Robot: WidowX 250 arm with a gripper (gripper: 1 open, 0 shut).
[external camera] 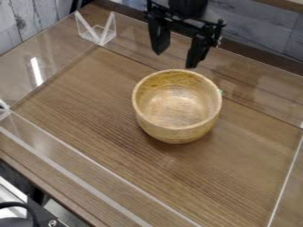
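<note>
A large empty tan bowl point(176, 104) sits on the wooden table right of centre. Above it, at the top middle, hangs my black gripper point(180, 43), its fingers apart and pointing down, just behind the bowl's far rim. I see nothing between the fingers.
A small clear plastic stand sits at the upper left. The wooden table point(83, 151) is bare to the left, front and right of the bowl. A dark gap with cables shows at the lower left corner.
</note>
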